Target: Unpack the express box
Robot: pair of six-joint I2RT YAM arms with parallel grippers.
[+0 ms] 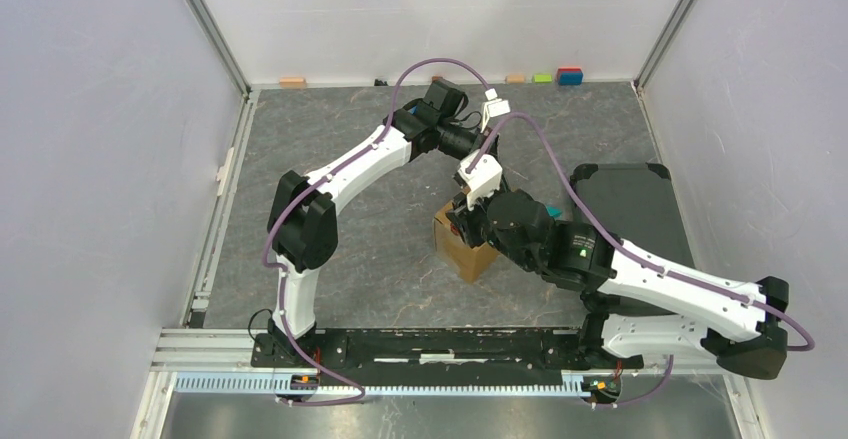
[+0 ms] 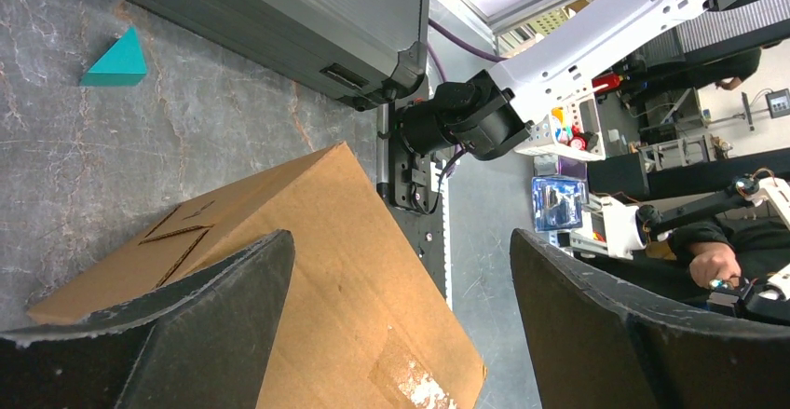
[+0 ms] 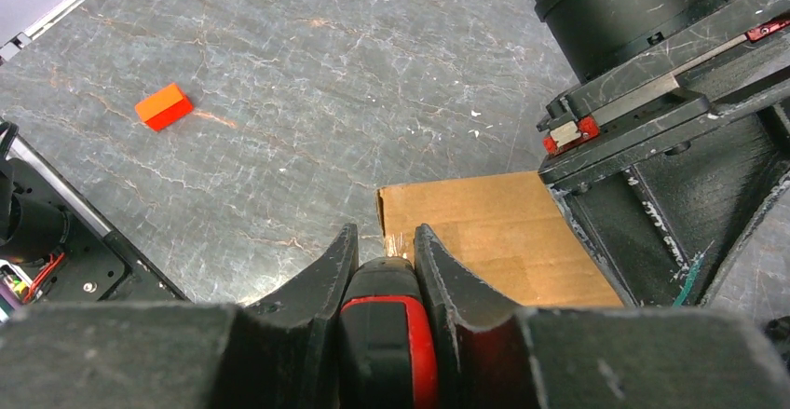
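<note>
The brown cardboard box (image 1: 468, 259) stands near the middle of the table, partly hidden under both arms. Tape shows on a face of the box (image 2: 321, 269) in the left wrist view. My left gripper is open at the box's far side, with part of the box in view between its wide-apart fingers; whether they touch it I cannot tell. My right gripper is shut on a red and black tool (image 3: 380, 339), pointing at the edge of the box (image 3: 494, 227). Its tip is hard to make out against the cardboard.
A dark case (image 1: 640, 209) lies at the right. A teal triangular block (image 2: 119, 62) rests between case and box. An orange-red block (image 3: 164, 107) lies apart from the box. Small blocks line the back wall, among them a blue one (image 1: 570, 77).
</note>
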